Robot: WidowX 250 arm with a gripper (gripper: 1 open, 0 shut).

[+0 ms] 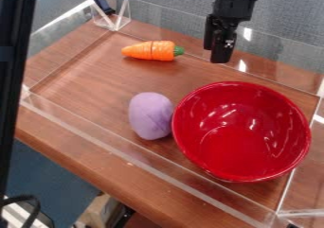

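Observation:
My black gripper [221, 50] hangs near the back wall, above and right of an orange toy carrot [151, 50] with a green top, apart from it. Whether its fingers are open or shut is hard to make out. A purple egg-shaped object [151, 115] stands on the wooden table left of a large red bowl [241, 133], which looks empty.
Clear plastic walls [152, 174] border the wooden work surface [89, 80] on its sides. The left and middle back of the surface are clear apart from the carrot. A dark post [10, 61] runs along the left edge.

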